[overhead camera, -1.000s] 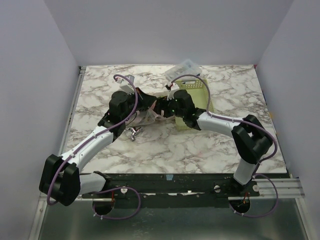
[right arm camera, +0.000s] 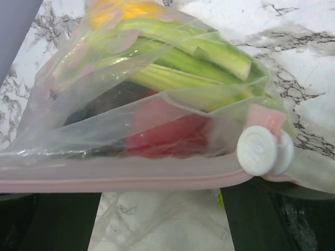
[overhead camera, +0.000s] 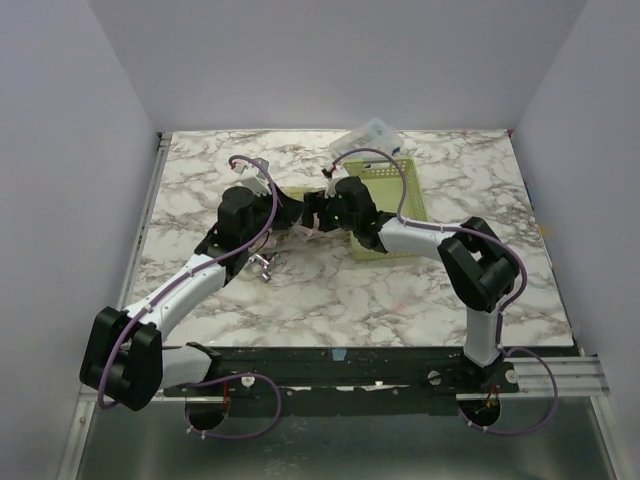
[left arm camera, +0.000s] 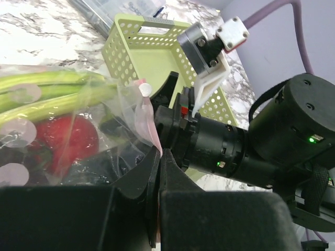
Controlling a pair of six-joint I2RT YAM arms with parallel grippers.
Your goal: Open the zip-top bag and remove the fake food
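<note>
In the left wrist view the clear bag (left arm camera: 104, 141) holds green stalks (left arm camera: 57, 94), a red piece (left arm camera: 70, 138) and something dark. Its pink zip strip (left arm camera: 148, 123) runs down into my left gripper, which is shut on that thin edge. A white round slider (right arm camera: 256, 150) sits at one end of the strip in the right wrist view, just above one of my right fingers (right arm camera: 280, 219). My right gripper is open, its fingers apart below the strip. Yellow food (right arm camera: 125, 11) shows at the bag's far end.
A green perforated basket (overhead camera: 408, 180) stands right of the bag, partly under my right arm. Behind it lies a clear plastic container (overhead camera: 366, 138). Small metallic objects (overhead camera: 263, 266) lie in front of the bag. The table's front and right are otherwise clear.
My right arm has shifted left, bringing its gripper closer to the left one. The left arm has barely moved.
</note>
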